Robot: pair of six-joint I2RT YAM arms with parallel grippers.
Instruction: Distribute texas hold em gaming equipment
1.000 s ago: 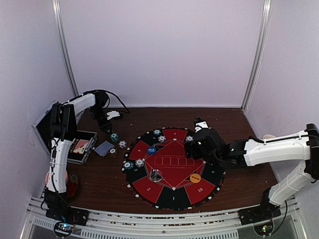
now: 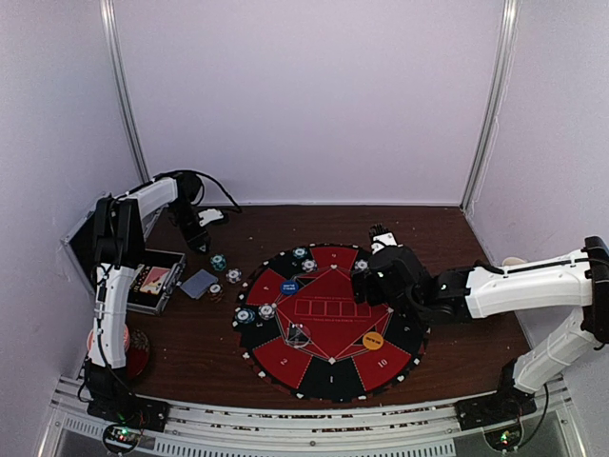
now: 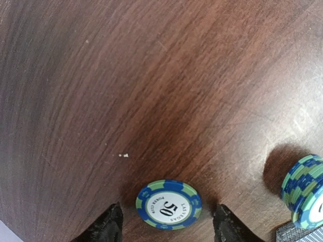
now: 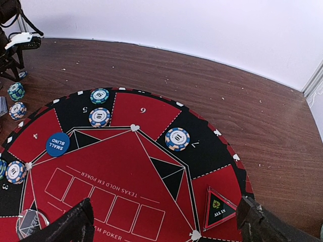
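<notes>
In the left wrist view a green-and-blue 50 chip (image 3: 169,204) lies flat on the wood, between the parted fingers of my left gripper. The fingers stand apart on both sides of it, not touching it. To the right is a stack of the same chips (image 3: 305,191), which in the top view (image 2: 219,262) stands beside the left gripper (image 2: 202,249). Above the round red-and-black poker mat (image 2: 324,369) hangs my right gripper, open and empty. Mat chips include a blue-and-white 10 chip (image 4: 177,138), another (image 4: 99,117) and a green-blue one (image 4: 99,96).
An open case (image 2: 152,295) stands at the far left, with a blue card deck (image 2: 199,283) to its right. The mat carries a SMALL BLIND disc (image 4: 58,144), a yellow disc (image 2: 373,340) and an ALL IN triangle (image 4: 219,209). Bare wood lies behind the mat.
Over the last second my left gripper has shifted slightly left, away from the green chip stack. The right arm and the things on the mat have stayed in place.
</notes>
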